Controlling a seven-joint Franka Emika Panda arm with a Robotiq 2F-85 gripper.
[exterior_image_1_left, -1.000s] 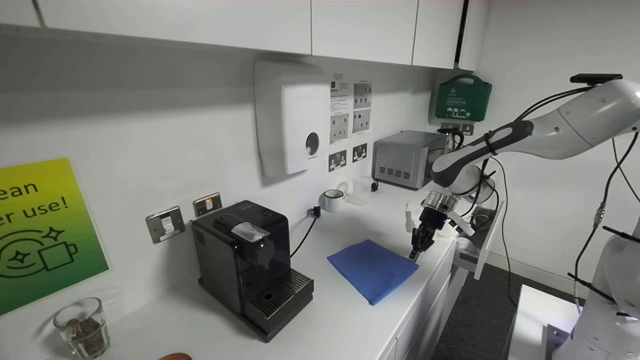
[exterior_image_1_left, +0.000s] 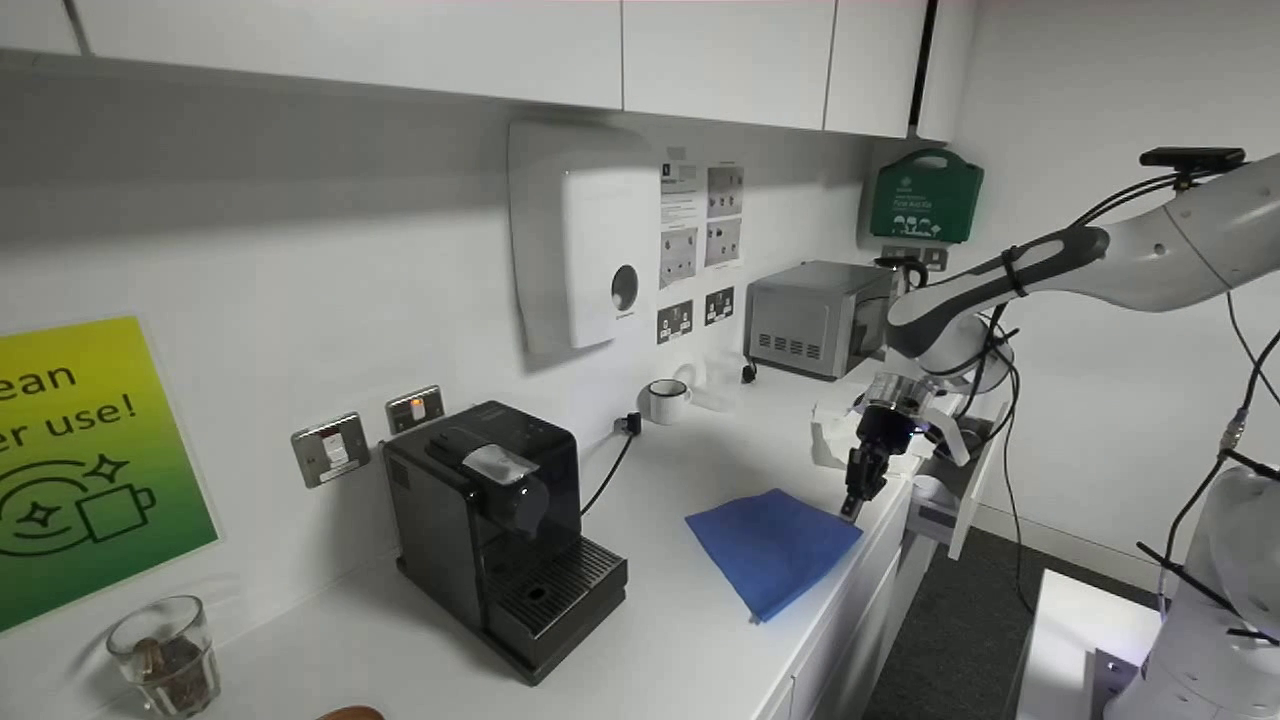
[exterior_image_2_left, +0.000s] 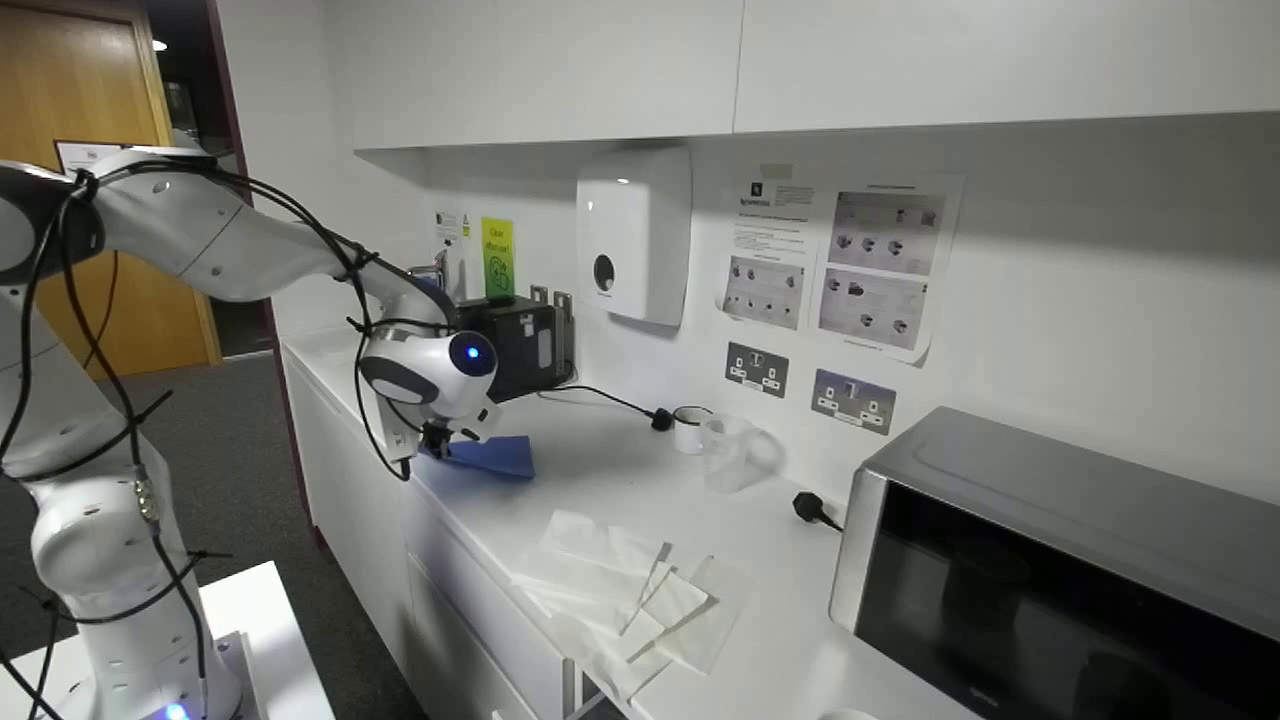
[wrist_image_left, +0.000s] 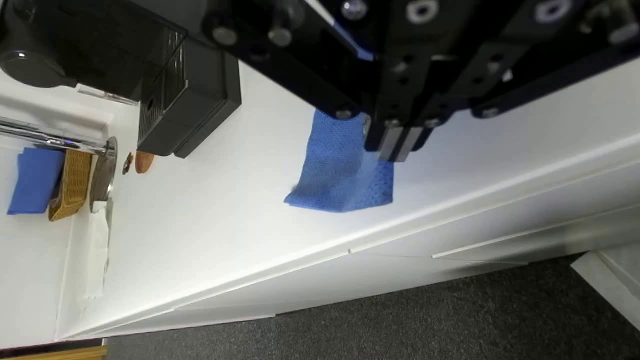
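Note:
A folded blue cloth (exterior_image_1_left: 776, 550) lies on the white counter close to its front edge, with one corner slightly off the others. My gripper (exterior_image_1_left: 852, 509) points down at the cloth's right-hand corner. In the wrist view the gripper is shut, its fingertips side by side over the blue cloth (wrist_image_left: 342, 174), pinching its edge. The exact grip on the thin fabric is partly hidden by the fingers. From the second exterior side, the arm's wrist covers part of the cloth (exterior_image_2_left: 498, 456).
A black coffee machine (exterior_image_1_left: 492, 528) stands left of the cloth. White paper sheets (exterior_image_2_left: 624, 588) lie further along the counter, near a microwave (exterior_image_2_left: 1056, 576). A mug (exterior_image_1_left: 667, 401) sits by the wall. Below the counter a drawer (exterior_image_1_left: 960, 492) stands pulled out.
In the first exterior view, my gripper has moved a little right, towards the counter's front edge. The blue cloth has shifted the same way with it, and its outline has changed slightly.

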